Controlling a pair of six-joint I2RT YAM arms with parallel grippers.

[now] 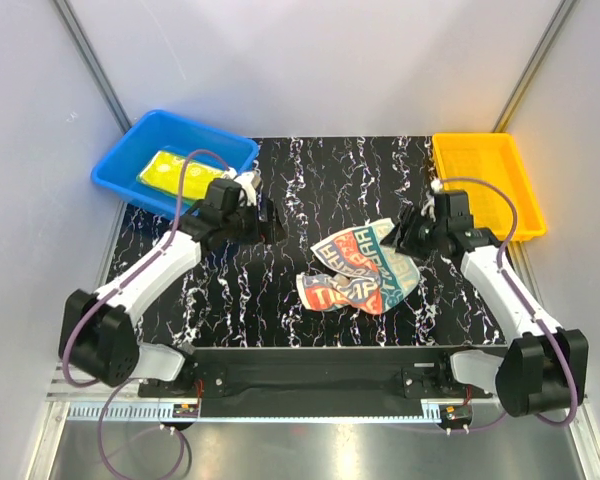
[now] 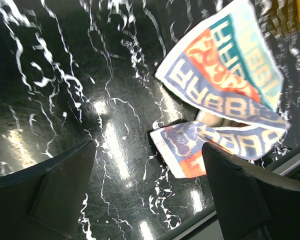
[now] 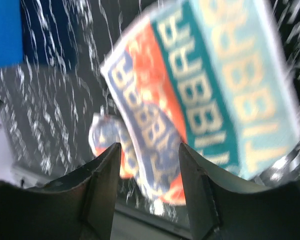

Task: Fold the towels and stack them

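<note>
A crumpled towel [image 1: 375, 255] with orange, teal and lavender lettered stripes lies on the black marble-patterned table, right of centre. My right gripper [image 1: 408, 230] hangs open over its upper right part; in the right wrist view the towel, somewhat blurred, fills the space beyond the fingers. My left gripper [image 1: 270, 215] is open and empty over bare table, left of the towel; the left wrist view shows the towel [image 2: 225, 55] to the right of its fingertips. A folded yellow towel [image 1: 180, 175] lies in the blue bin.
The blue bin [image 1: 115, 165] stands at the back left, an empty yellow bin [image 1: 490, 180] at the back right. The table's middle and left are clear, and its front edge [image 1: 310, 349] borders a dark rail.
</note>
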